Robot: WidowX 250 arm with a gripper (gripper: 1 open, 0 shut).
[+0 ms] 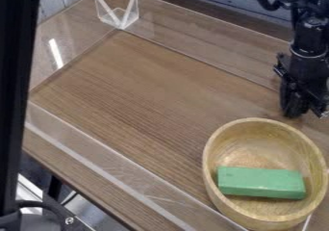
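Note:
My black gripper (295, 102) hangs at the right edge of the view, above the wooden table, just behind a round light wooden bowl (226, 146). Its fingertips are dark and bunched, and nothing can be seen held between them. Inside the bowl lies a green block (261, 182), lengthwise from left to right.
A clear bent plastic piece (117, 13) stands at the back left of the table (141, 90). The middle and left of the tabletop are otherwise bare. Something dark and upright (13, 81) runs along the left edge of the view.

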